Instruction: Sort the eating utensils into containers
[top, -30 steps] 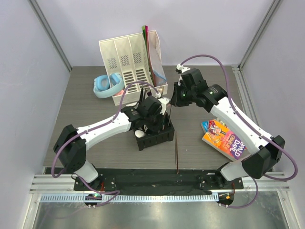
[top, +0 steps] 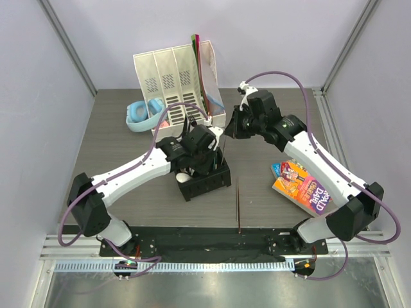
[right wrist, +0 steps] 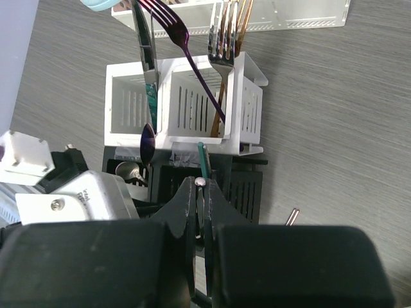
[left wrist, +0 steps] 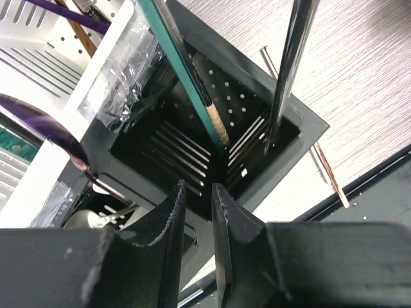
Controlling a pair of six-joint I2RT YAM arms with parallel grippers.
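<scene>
A black basket [top: 205,185] stands in the middle of the table. Over its near rim, my left gripper has its fingers slightly apart; whether they touch the rim I cannot tell. My right gripper is shut on a slim silver utensil [left wrist: 292,64], whose lower end reaches into the basket's right compartment. A teal stick [left wrist: 183,74] and a dark chopstick [left wrist: 212,110] with a tan tip lean in the same compartment. A spoon [right wrist: 128,171] rests in the other compartment. The white basket [right wrist: 128,139] behind holds a purple fork [right wrist: 172,27], a silver fork [right wrist: 222,58] and other utensils.
Two thin chopsticks [top: 238,205] lie on the table right of the black basket. Books [top: 302,186] lie farther right. A cream rack [top: 170,77] and a light-blue bowl [top: 142,123] with headphones stand at the back. The front-left table area is clear.
The black basket and my left gripper have shifted slightly left. My right gripper has moved a little left with the silver utensil still in it.
</scene>
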